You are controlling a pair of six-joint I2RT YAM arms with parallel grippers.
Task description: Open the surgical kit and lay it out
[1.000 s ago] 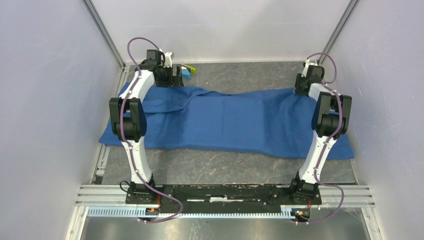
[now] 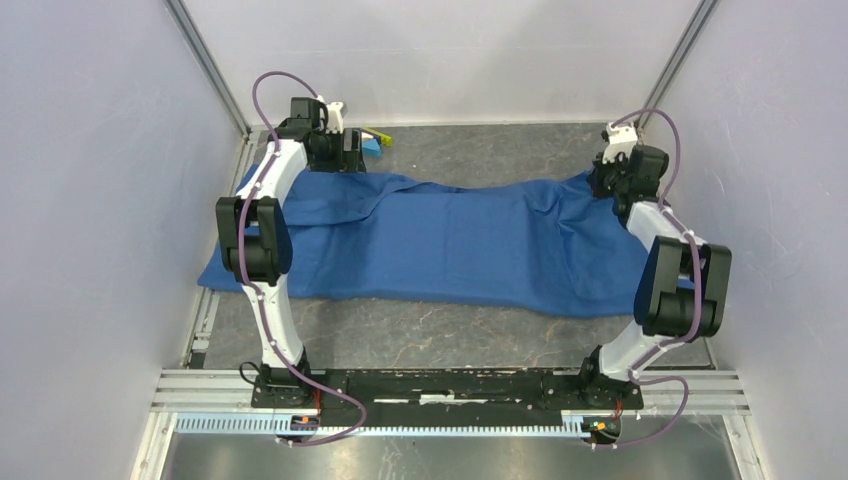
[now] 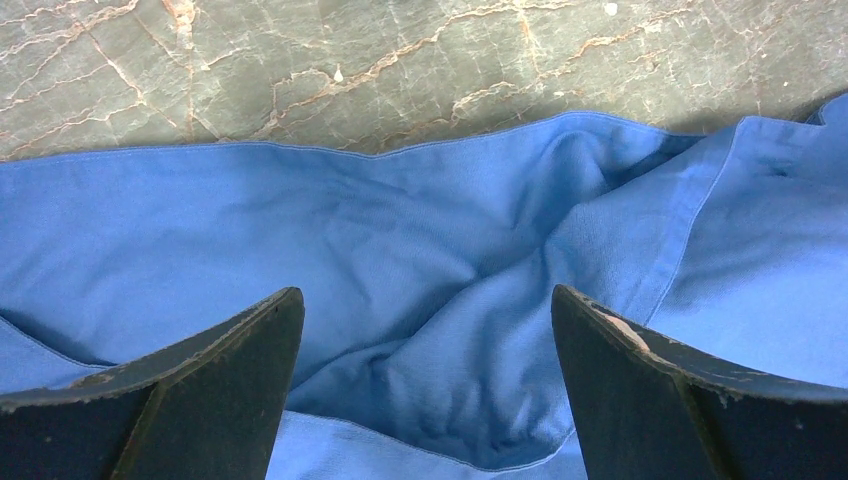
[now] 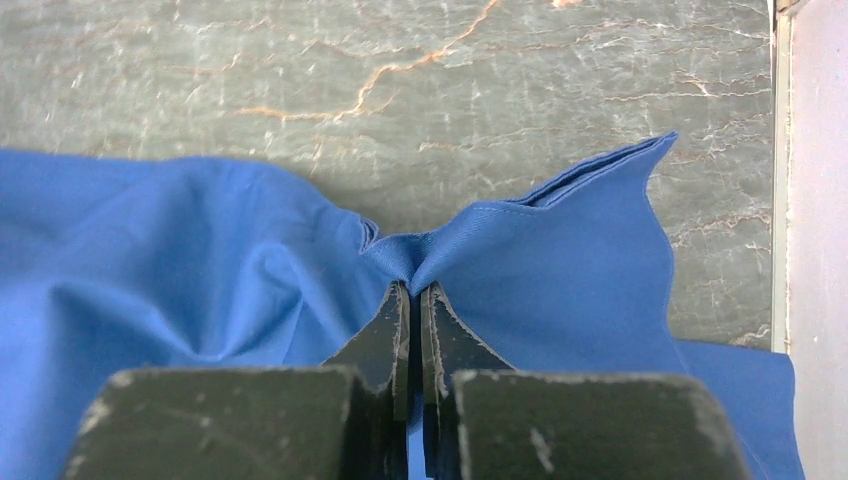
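A wide blue drape (image 2: 450, 245) stretches across the table from left to right, with folds near both ends. At its far right edge my right gripper is shut on a pinched fold of the drape, and a corner flap of cloth (image 4: 590, 230) rises to the right of the fingers. My left gripper stands open above the drape's far left part, no cloth between its fingers. Beneath it the blue cloth (image 3: 300, 240) lies in soft wrinkles with a hemmed edge crossing it. Whether anything lies under the drape cannot be seen.
Beyond the left gripper, a light blue item (image 2: 371, 147) and a yellow-green item (image 2: 380, 136) lie near the back wall, partly hidden by the gripper. Grey marble tabletop (image 2: 480, 150) shows behind the drape and is bare in front of it. Walls (image 2: 770, 200) close in the sides.
My right gripper has turned, moving slightly right. The cloth there is now bunched and its right corner pulled in. The left arm has barely moved.
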